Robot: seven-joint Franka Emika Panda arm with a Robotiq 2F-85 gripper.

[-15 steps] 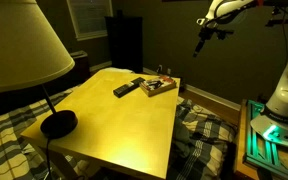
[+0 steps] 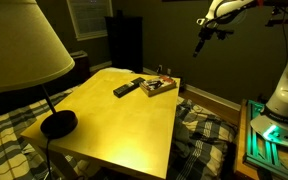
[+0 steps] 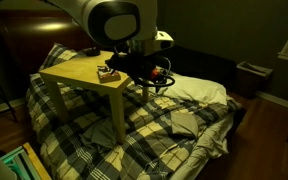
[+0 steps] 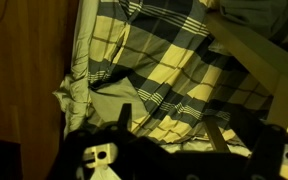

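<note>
My gripper (image 2: 200, 44) hangs high at the right, well clear of the table. In the wrist view its dark fingers stand wide apart at the lower edge, with nothing held between them. Plaid bedding (image 4: 164, 62) lies below. On the pale wooden table (image 2: 119, 125) stands a small open box (image 2: 158, 90) with several small items in it, too small to make out. A black remote-like object (image 2: 125, 90) lies to its left.
A lamp with a large shade (image 2: 19, 45) and dark base (image 2: 59, 124) occupies the table's left side. The table's front and middle are bare. Wooden floor (image 4: 19, 85) shows beyond the bedding.
</note>
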